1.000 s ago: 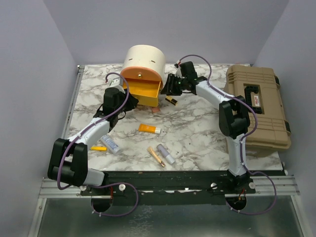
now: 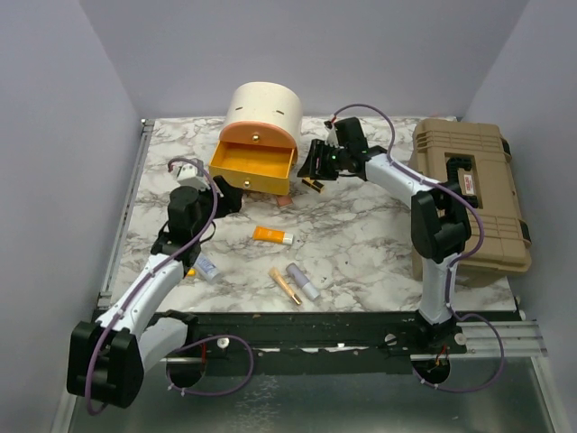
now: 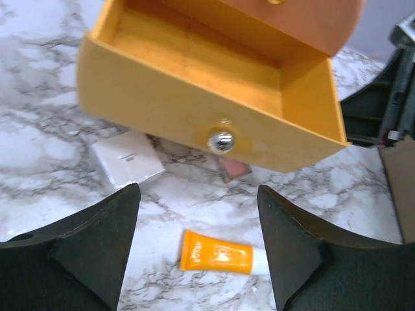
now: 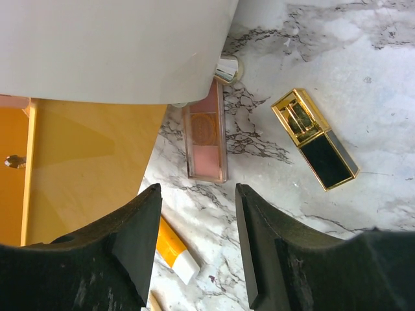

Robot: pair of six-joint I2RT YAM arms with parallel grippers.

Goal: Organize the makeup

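Note:
A cream makeup organizer (image 2: 262, 106) has its orange drawer (image 2: 248, 175) pulled out. My left gripper is open and empty at the drawer's front left, facing a white box (image 3: 126, 160) below the drawer. My right gripper is open and empty above the drawer's right side. Below it lie a pink compact (image 4: 205, 148) and a gold-and-black item (image 4: 314, 138). An orange tube (image 2: 272, 235) lies mid-table; a beige tube (image 2: 285, 285), lilac bottle (image 2: 303, 281) and blue bottle (image 2: 206, 266) lie nearer the front.
A large tan case (image 2: 478, 234) fills the table's right side. The marble table (image 2: 356, 253) has clear room at centre right and at the back left. A yellow item is partly hidden by the left arm.
My left gripper has drawn back left from the drawer front. My right gripper moved slightly down and shifted about beside the drawer's right side. The objects appear unmoved.

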